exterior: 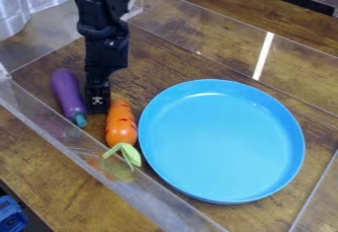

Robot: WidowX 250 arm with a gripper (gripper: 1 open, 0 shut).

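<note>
The black gripper (pixel 98 92) reaches down from the upper left, its fingers low between a purple eggplant toy (pixel 69 96) on its left and an orange carrot toy (pixel 121 122) with pale green leaves just in front to its right. Whether it is open or shut is hard to make out. A large blue plate (pixel 220 137) fills the right side.
Clear plastic walls border the wooden work surface (pixel 199 48). Bare wood lies behind the plate and at the lower left. A small blue object (pixel 8 214) is at the bottom left corner.
</note>
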